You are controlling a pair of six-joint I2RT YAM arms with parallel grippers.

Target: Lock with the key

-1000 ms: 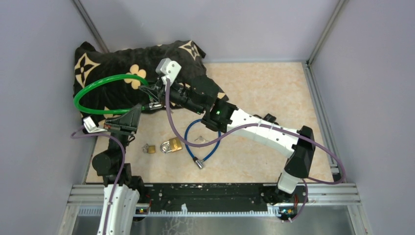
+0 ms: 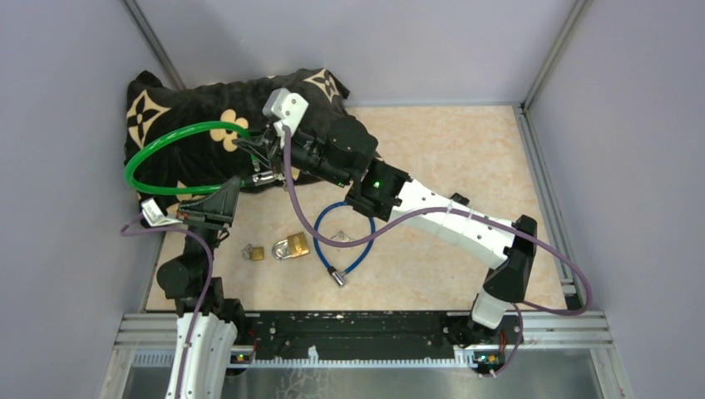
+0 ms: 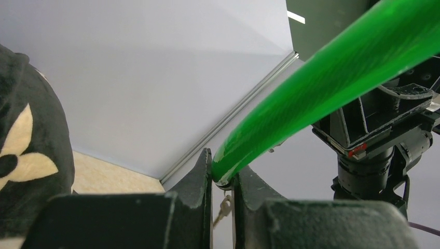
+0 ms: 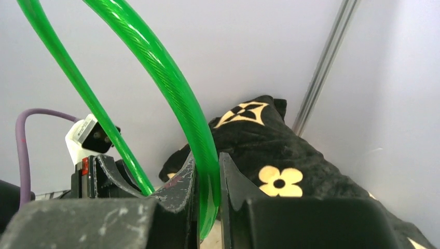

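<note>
A green cable lock (image 2: 148,155) is held up in a loop between both arms, above the dark cushion. My left gripper is shut on the green cable near one end; the cable rises from between its fingers in the left wrist view. On the other stretch of the loop, my right gripper is also shut, the cable running down through its fingers. The silver lock barrel (image 2: 264,178) shows just right of the left fingertips, below the right gripper. A small key (image 3: 224,207) appears behind the left fingers. Whether the cable's ends are joined is hidden.
Two brass padlocks, a small one (image 2: 258,253) and a larger one (image 2: 298,244), lie on the table. A blue cable lock (image 2: 371,241) and small keys (image 2: 342,236) lie under the right arm. The dark patterned cushion (image 2: 195,108) fills the back left; the table's right side is mostly clear.
The right gripper moved slightly up in the top view. The silver barrel shows more than it did a second ago. The left arm looks still.
</note>
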